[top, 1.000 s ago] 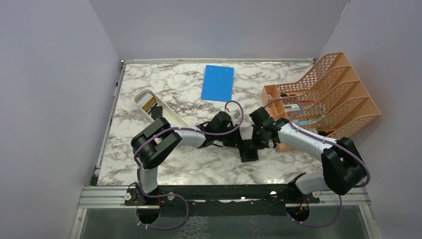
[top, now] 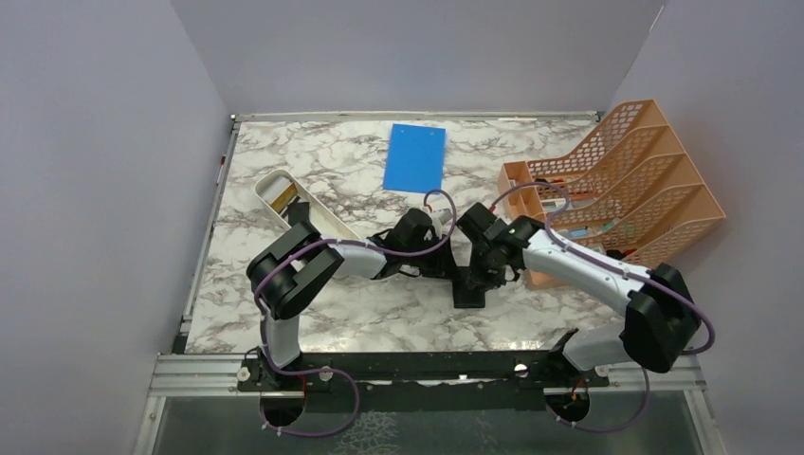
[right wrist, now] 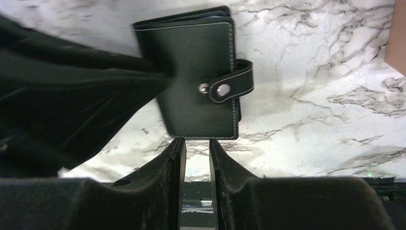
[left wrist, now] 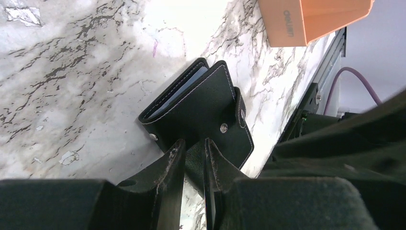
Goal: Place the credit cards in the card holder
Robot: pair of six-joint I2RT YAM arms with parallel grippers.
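A black card holder [top: 468, 295] with white stitching and a snap strap lies on the marble table between both grippers. Along its top edge [left wrist: 178, 91] the covers part slightly, and something pale bluish shows inside; what it is, I cannot tell. My left gripper is shut on the holder's side edge. Over the holder in the top view, my right gripper is open, its fingers just past the holder's bottom edge in its own wrist view, nothing between them. A yellowish card-like piece [top: 283, 197] sits in the white tray at left.
The long white tray [top: 327, 216] also holds a dark item. A blue sheet [top: 414, 157] lies at the back. An orange rack [top: 654, 175] with several items stands close on the right. Table in front of the holder is clear.
The card holder and my left gripper have shifted slightly left. My right gripper has also moved a little to the left and stays over the holder.
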